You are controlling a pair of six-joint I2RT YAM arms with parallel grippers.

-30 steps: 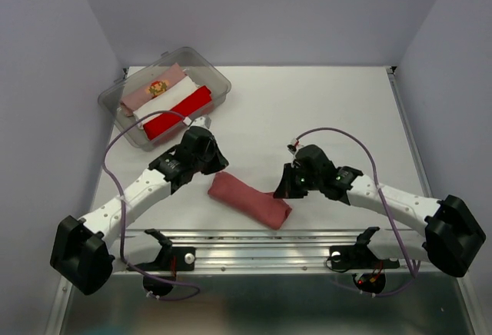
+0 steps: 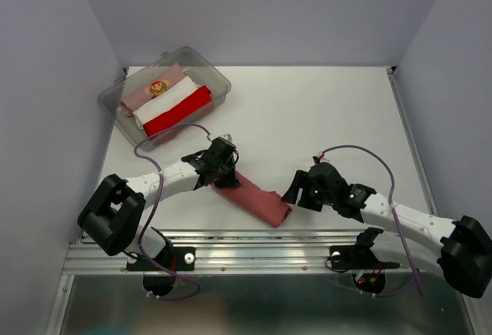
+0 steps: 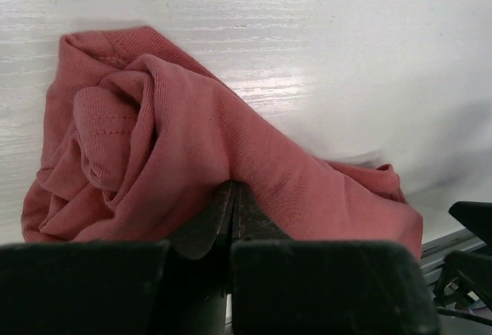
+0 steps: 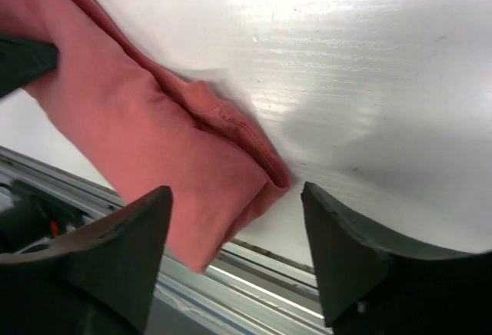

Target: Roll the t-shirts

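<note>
A pink-red T-shirt, folded into a long bundle, lies diagonally on the white table near the front edge. My left gripper is down on its upper-left end, shut on the fabric, which bunches in loose folds beside the fingers. My right gripper stands open around the bundle's right end, with the shirt's corner between and beyond its fingertips in the right wrist view.
A clear bin at the back left holds rolled or folded pink, white and red shirts. The table's middle and right are clear. Metal rails run along the front edge.
My left arm has come down onto the shirt and gripped it. My right gripper, earlier closed at the shirt's end, has opened and shifted slightly right.
</note>
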